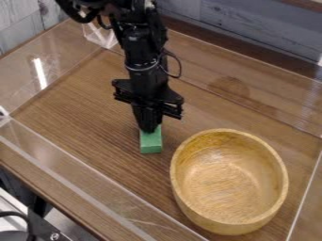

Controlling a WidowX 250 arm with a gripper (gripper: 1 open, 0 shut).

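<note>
The black arm reaches down from the top centre, its gripper (pixel 149 120) low over a green block (pixel 151 140) on the wooden table (pixel 70 151). The fingertips are at the block's upper end and hide part of it. The gap between the fingers is too dark and small to make out.
A large empty yellow bowl (pixel 229 181) stands at the right front, close beside the block. A clear plastic object (pixel 98 30) is at the back left, and cables show at the bottom left corner. The left and back right of the table are otherwise clear.
</note>
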